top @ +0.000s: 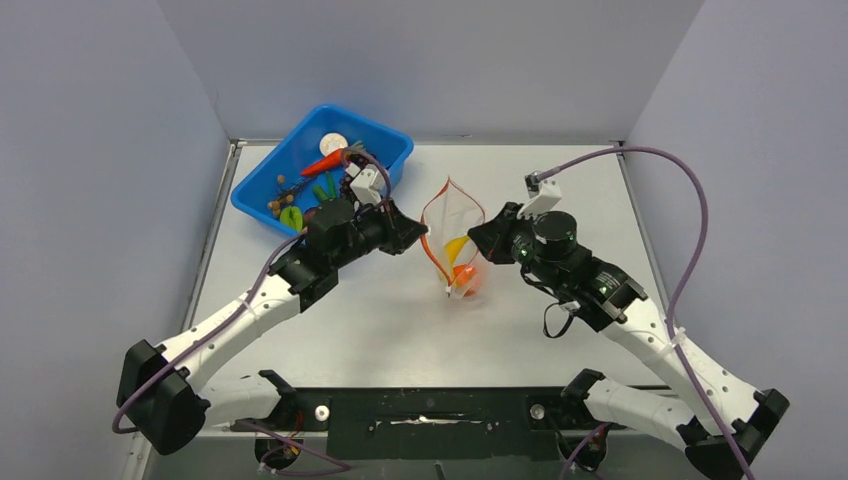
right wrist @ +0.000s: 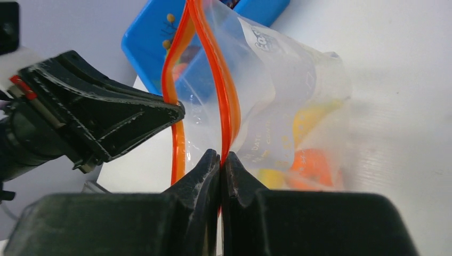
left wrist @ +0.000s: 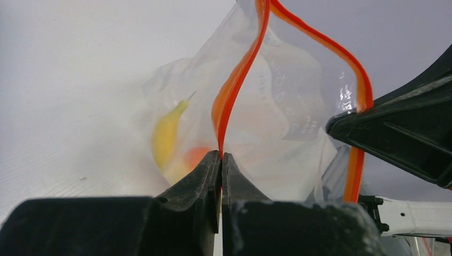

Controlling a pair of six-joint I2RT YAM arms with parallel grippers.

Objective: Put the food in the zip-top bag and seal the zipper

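The clear zip bag (top: pixel 453 215) with orange zipper strips stands open between my grippers, holding a yellow food item (left wrist: pixel 166 133) and a red-orange one (right wrist: pixel 312 165), seen blurred through the plastic. My left gripper is shut on one zipper edge (left wrist: pixel 240 74) of the bag. My right gripper is shut on the other zipper edge (right wrist: pixel 228 101), opposite. The fingertips of each appear at the edge of the other's wrist view.
A blue bin (top: pixel 262 180) with assorted food, including a carrot (top: pixel 325 162), stands at the back left, partly behind my left arm. The table (top: pixel 540 350) is clear in front and at the back right.
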